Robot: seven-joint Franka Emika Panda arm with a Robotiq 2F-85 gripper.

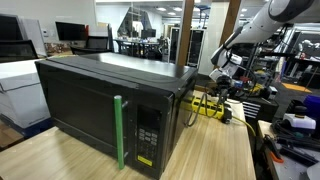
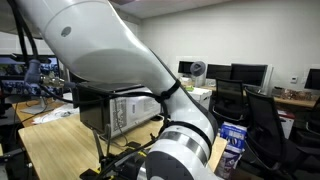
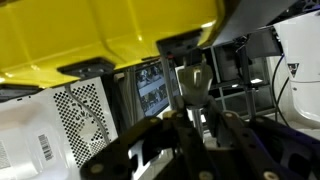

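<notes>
In exterior view 1 my gripper (image 1: 224,98) is down at the far right end of the table, close against a yellow case (image 1: 205,107). The yellow case (image 3: 105,30) fills the upper left of the wrist view, with black latch-like parts along its edge. Just below that edge a small, shiny grey piece (image 3: 195,84) shows at my gripper, whose fingers look closed on it. What that piece belongs to is unclear. In exterior view 2 the arm hides the gripper's tip and most of the case.
A large black microwave (image 1: 115,105) with a green handle (image 1: 119,130) stands left of the case. The wooden tabletop (image 1: 215,155) in front is clear. The white, perforated back of the microwave lies below in the wrist view. Office chairs (image 2: 270,130) stand beyond the table.
</notes>
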